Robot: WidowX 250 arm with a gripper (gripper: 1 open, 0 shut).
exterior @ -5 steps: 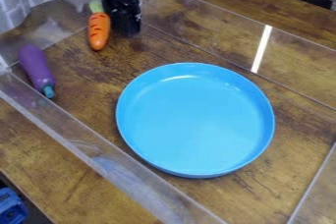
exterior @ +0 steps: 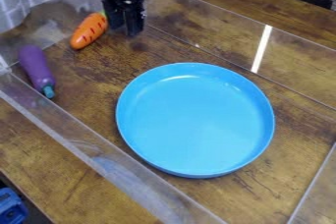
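My black gripper [exterior: 124, 14] is at the top of the view, just right of an orange toy carrot [exterior: 88, 30], which lies tilted on the wooden board. Its fingers are dark and small, so their opening is unclear. A purple toy eggplant [exterior: 35, 69] lies at the left, below the carrot. A large round blue plate [exterior: 195, 120] fills the middle and lower right of the board.
Clear plastic walls [exterior: 92, 149] run along the left and lower left, with a crumpled light sheet at the top left. A small blue object [exterior: 8, 206] sits outside at the bottom left. Board around the plate is bare.
Since a second ago the carrot has turned from nearly upright in the view to slanting, its lower end shifted left. My gripper has moved slightly.
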